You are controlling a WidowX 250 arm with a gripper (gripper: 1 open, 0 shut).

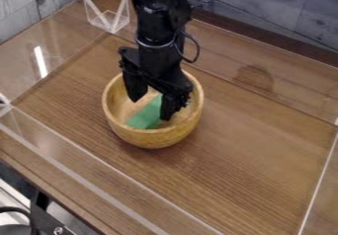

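Note:
A round yellow-tan bowl (156,136) stands in the middle of the wooden table, with a green object (146,115) lying inside it. My black gripper (153,93) reaches down into the bowl from above, open, its fingers on either side of the green object's upper part. The gripper covers part of the bowl's interior and part of the object.
Clear plastic pieces sit at the top left and at the left edge of the table. The right half of the table is bare wood. A black cable or part shows at the bottom left corner.

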